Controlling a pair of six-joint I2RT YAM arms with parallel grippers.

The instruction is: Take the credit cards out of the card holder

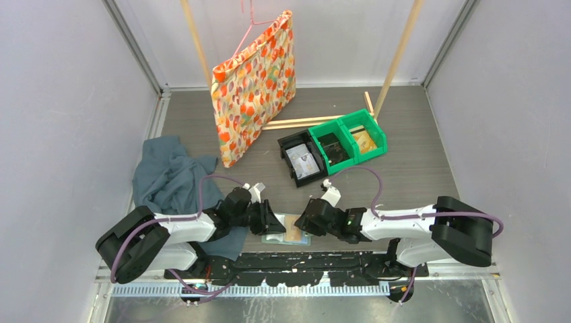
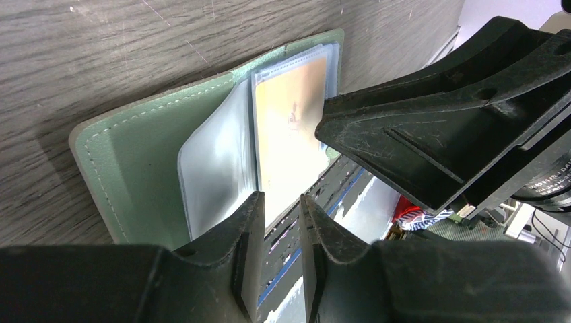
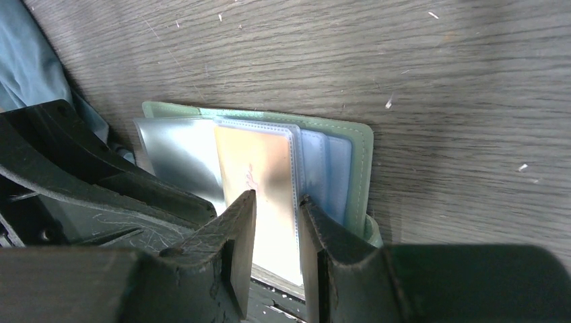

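Note:
The green card holder lies open flat at the table's front edge. One clear sleeve leans up toward the cover. Beside it a beige card sits in a sleeve, with more bluish sleeves stacked to its right. My left gripper is slightly open above the near end of the beige card, nothing visibly held. My right gripper also stands partly open over that card; the sleeve's right edge runs down beside its right finger. In the top view both grippers partly cover the holder.
A black bin with a pale card-like item and green bins stand farther back. Blue cloth lies at the left, with a patterned bag hanging behind it. Both arms are very close together over the holder.

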